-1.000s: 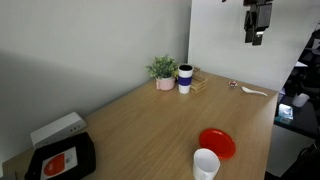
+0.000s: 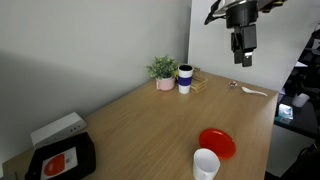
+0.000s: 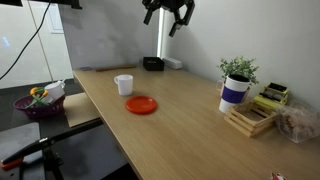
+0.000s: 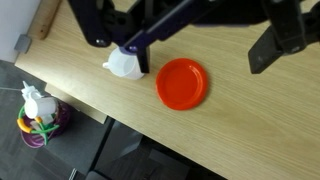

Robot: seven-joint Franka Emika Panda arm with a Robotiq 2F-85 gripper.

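Note:
High above the table hangs my gripper (image 2: pixel 243 61), its fingers open and empty. In the wrist view, its dark fingers (image 4: pixel 281 43) frame a red plate (image 4: pixel 182 84) that lies far below on the wood. Beside that plate stands a white mug (image 4: pixel 124 64), partly covered by one finger. Exterior view 2 has the mug (image 3: pixel 124 85) upright behind the plate (image 3: pixel 141 104), near the table's edge.
A striped cup (image 2: pixel 185 79), a potted plant (image 2: pixel 162 71) and a wooden crate (image 3: pixel 250 118) stand at one end. A black box (image 2: pixel 61 159) occupies the other. A basket of odds and ends (image 4: pixel 46 125) sits off the table. Mid-table is clear.
My gripper has come lower and slightly left in exterior view 1. The plate, mug and other table items have stayed in place.

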